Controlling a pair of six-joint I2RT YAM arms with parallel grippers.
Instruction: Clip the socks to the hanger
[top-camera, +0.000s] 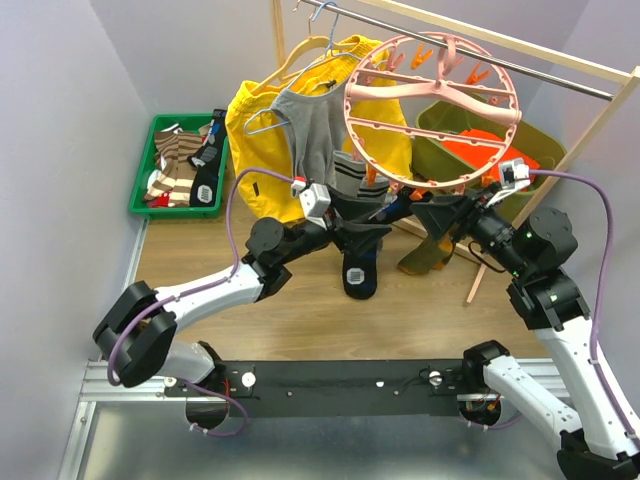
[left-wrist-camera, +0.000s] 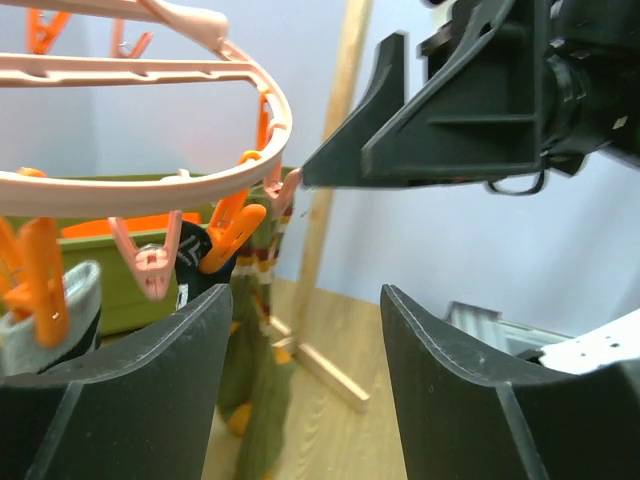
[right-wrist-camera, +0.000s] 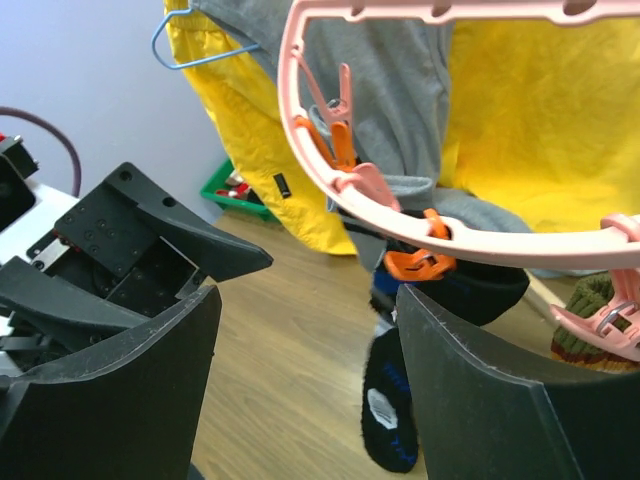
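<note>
The pink round hanger (top-camera: 433, 185) with orange and pink clips hangs from the rail. A black sock (top-camera: 360, 275) (right-wrist-camera: 388, 410) hangs below it at an orange clip (right-wrist-camera: 420, 265). Olive socks (top-camera: 425, 255) (left-wrist-camera: 258, 400) and grey socks (left-wrist-camera: 40, 345) hang from other clips. My left gripper (top-camera: 360, 225) is open at the hanger's lower left, nothing between its fingers. My right gripper (top-camera: 435, 215) is open at the hanger's lower right, facing it; the black sock shows beyond its fingers.
A green bin (top-camera: 133, 200) of socks sits back left. An olive bin (top-camera: 540, 145) stands behind the hanger beside the wooden rack (top-camera: 590, 130). Yellow garments (top-camera: 250, 190) and a grey top hang left of the hanger. Bare floor lies in front.
</note>
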